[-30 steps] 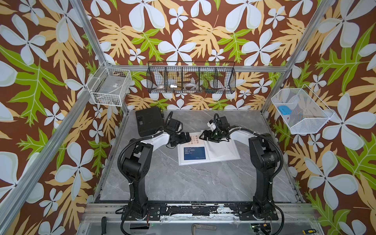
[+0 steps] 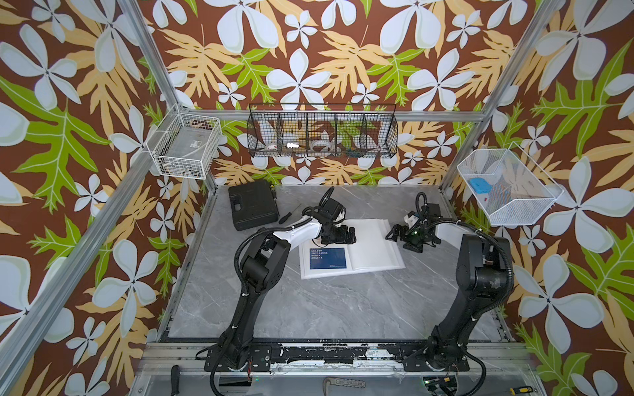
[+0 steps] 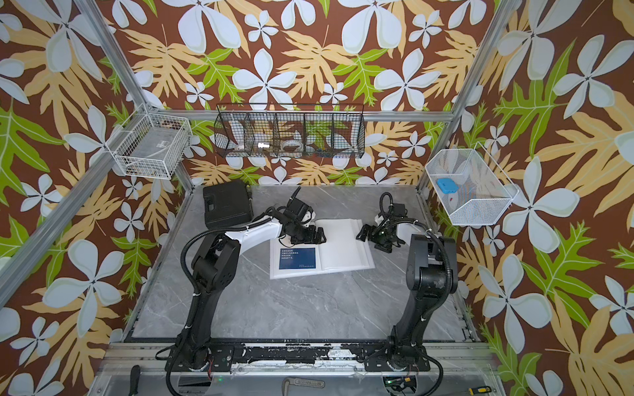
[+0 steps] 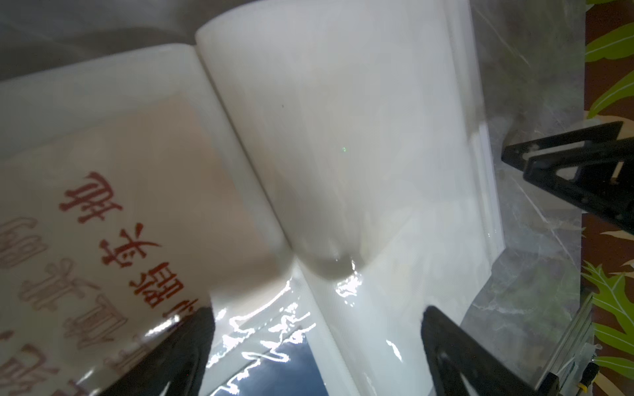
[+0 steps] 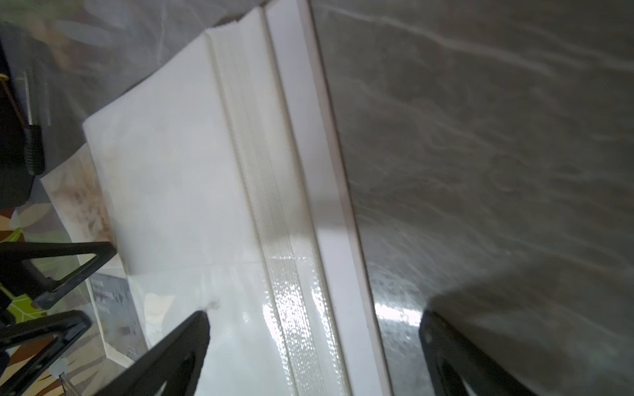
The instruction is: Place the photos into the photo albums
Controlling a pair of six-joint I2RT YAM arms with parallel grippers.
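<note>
The photo album (image 2: pixel 373 254) lies spread wide on the table. In the left page's clear sleeve sit a cream photo with red characters (image 4: pixel 125 198) and a dark blue photo (image 2: pixel 327 258); the right page (image 4: pixel 369 151) is blank white. My left gripper (image 2: pixel 352 235) is open above the album near its fold, with nothing between its fingers. My right gripper (image 2: pixel 395 235) is also open and empty, over the album's right edge, which runs between its fingers in the right wrist view. In the top views the left arm covers most of the cream photo.
A black case (image 2: pixel 253 204) stands at the back left of the table. Wire baskets, one black (image 2: pixel 322 132) and two white (image 2: pixel 188 145), hang above the table's edges. The front of the table (image 2: pixel 330 310) is clear.
My right gripper has moved rightward from the fold to the album's right edge.
</note>
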